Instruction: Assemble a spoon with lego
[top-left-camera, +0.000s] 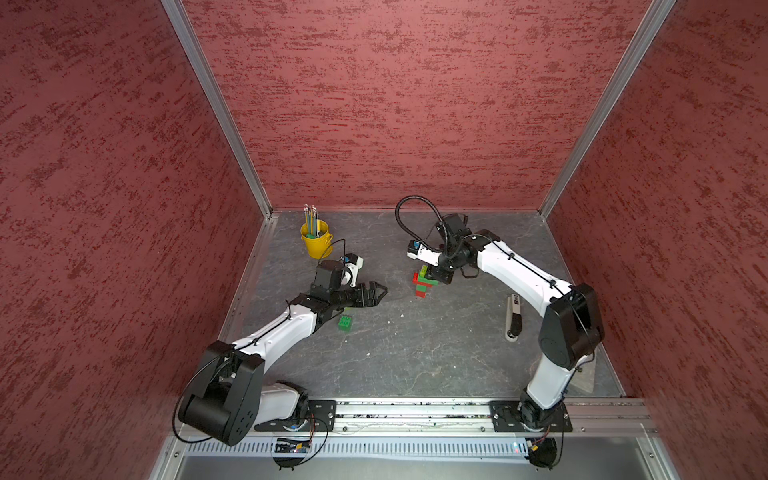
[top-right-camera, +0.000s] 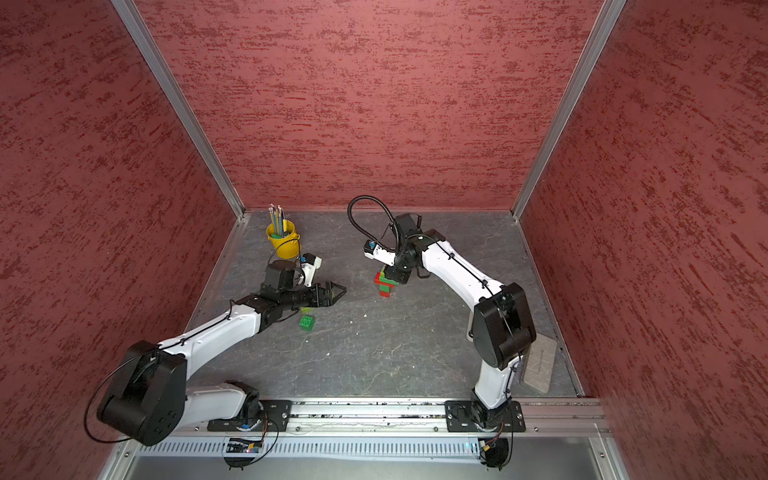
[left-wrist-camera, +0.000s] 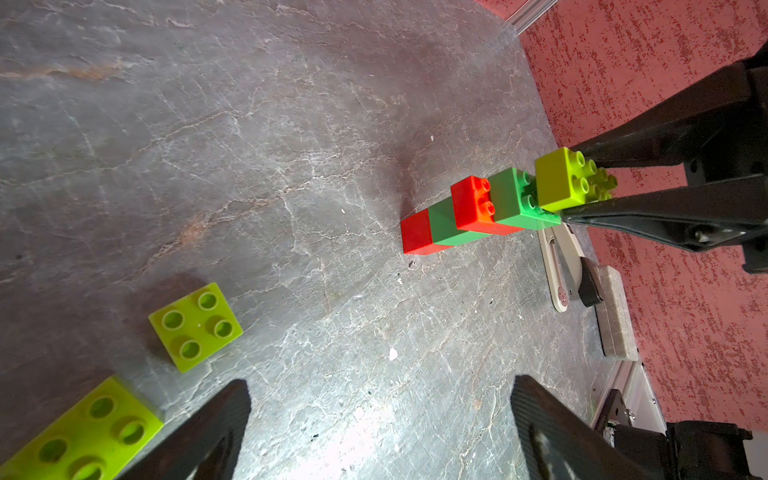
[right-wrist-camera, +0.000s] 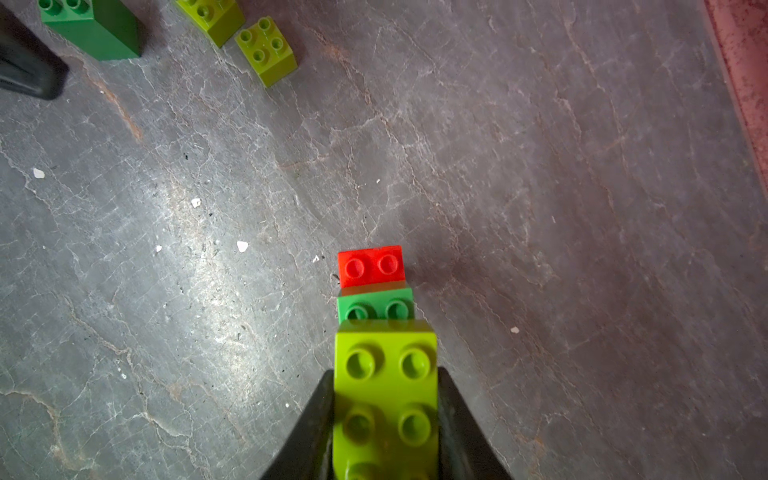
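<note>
In the left wrist view, a stepped chain of red (left-wrist-camera: 417, 232), green and lime bricks slants up towards the right arm's fingers. At its upper end a lime brick (left-wrist-camera: 560, 180) sits by a green brick (left-wrist-camera: 512, 196). My right gripper is shut on this lime brick (right-wrist-camera: 385, 376), one finger on each side. Red (right-wrist-camera: 370, 265) and green (right-wrist-camera: 376, 305) bricks show beyond it; the rest is hidden underneath. My left gripper is open and empty, left of the chain. Near it lie a small lime brick (left-wrist-camera: 197, 326) and a longer lime brick (left-wrist-camera: 88, 436).
A loose green brick (top-left-camera: 345, 322) rests below the left gripper. At the back left stands a yellow bucket (top-left-camera: 317, 244) holding long thin sticks. A box cutter (top-left-camera: 513, 317) and a grey block (top-right-camera: 540, 362) lie on the right. The table's front middle is clear.
</note>
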